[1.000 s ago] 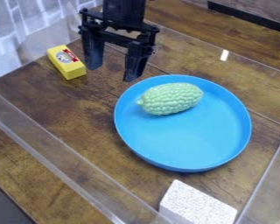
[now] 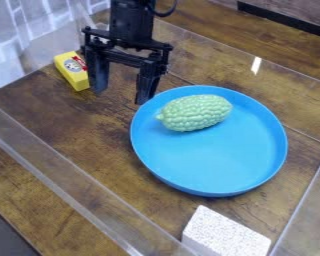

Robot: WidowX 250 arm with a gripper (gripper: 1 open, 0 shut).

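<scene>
My black gripper (image 2: 120, 81) reaches down from the top of the view with its fingers open, above the wooden table to the left of a blue plate (image 2: 210, 165). A pale green corn-like toy (image 2: 192, 114) lies on the upper part of the plate. A small yellow box (image 2: 69, 70) with a printed label lies at the upper left, just left of the gripper. I cannot tell how high the fingertips are above the table.
A white block (image 2: 227, 235) sits at the bottom right. Clear plastic walls run along the left and right of the work area. The wooden table (image 2: 69, 150) is otherwise bare left of the plate and at the top right.
My gripper has moved a little to the left, towards the yellow box. The plate, toy, box and white block have stayed in place.
</scene>
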